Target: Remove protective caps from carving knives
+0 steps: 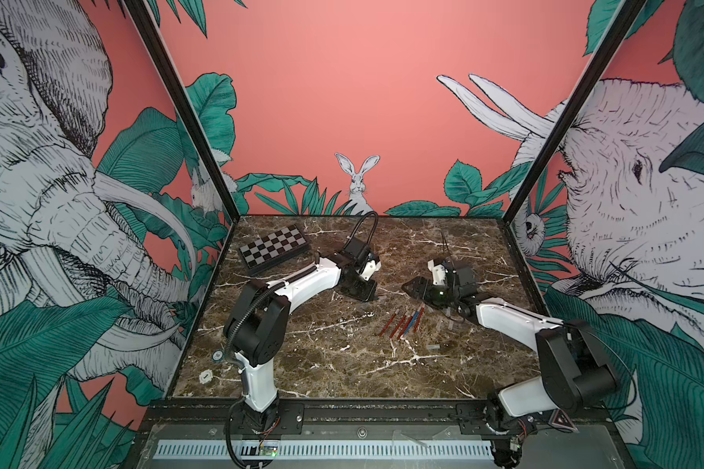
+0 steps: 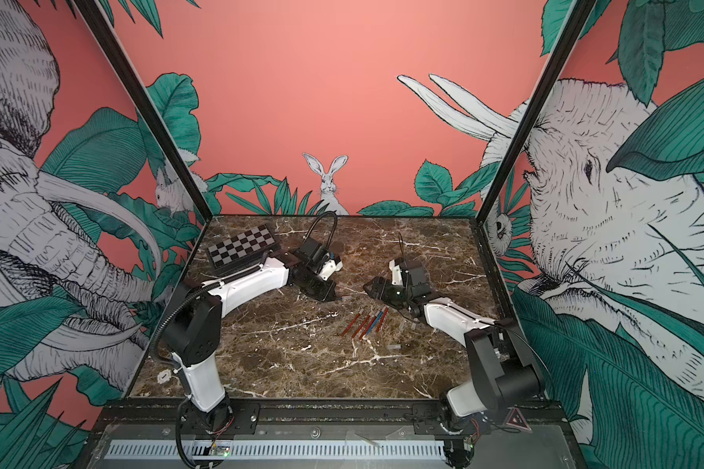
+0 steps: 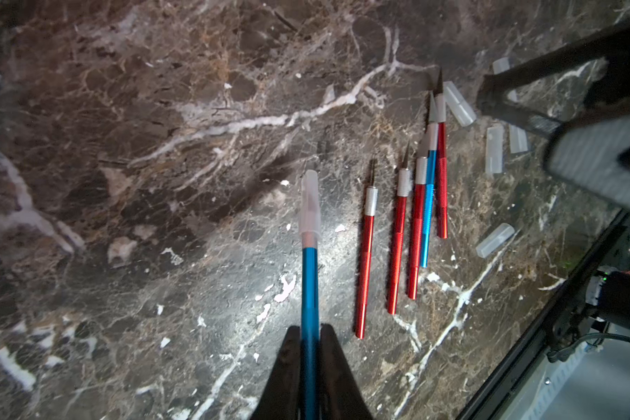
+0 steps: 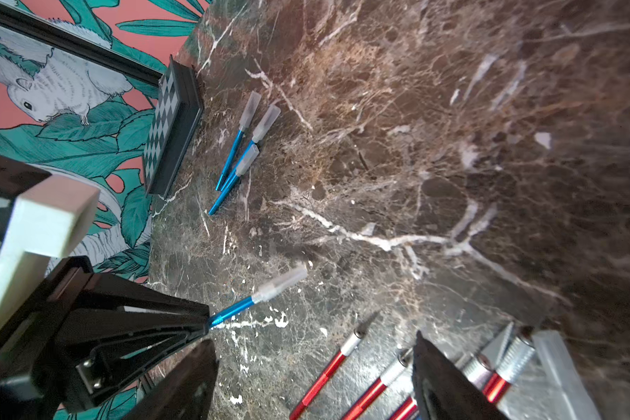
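Note:
My left gripper is shut on a blue carving knife [image 3: 309, 280] whose translucent cap [image 3: 310, 199] is on its tip. Facing it, my right gripper has its fingertips apart with nothing between them. On the table below lie uncapped red knives [image 3: 364, 273] and a blue knife [image 3: 427, 210], in a row. Loose caps [image 3: 494, 147] are scattered to their right in the left wrist view. Several blue knives with caps [image 4: 245, 159] lie near the checkerboard box in the right wrist view.
A checkerboard box [image 1: 273, 247] sits at the back left. The back middle of the marble table [image 1: 422, 234] is clear. Metal frame edges border the table.

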